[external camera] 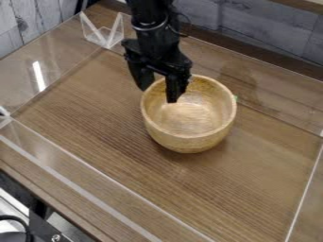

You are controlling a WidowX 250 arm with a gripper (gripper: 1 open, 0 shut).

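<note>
My gripper (158, 74), black, hangs from the top of the camera view over the back-left rim of a large light wooden bowl (190, 113) on the wooden table. Its fingers point down and stand open; I see nothing between them. The bowl looks empty, its back-left part partly hidden by the gripper.
The wooden table (89, 142) is clear around the bowl. A clear plastic piece (104, 30) lies at the back left near the edge. Dark edges border the table at top and lower left, with cables (15, 227) in the lower left corner.
</note>
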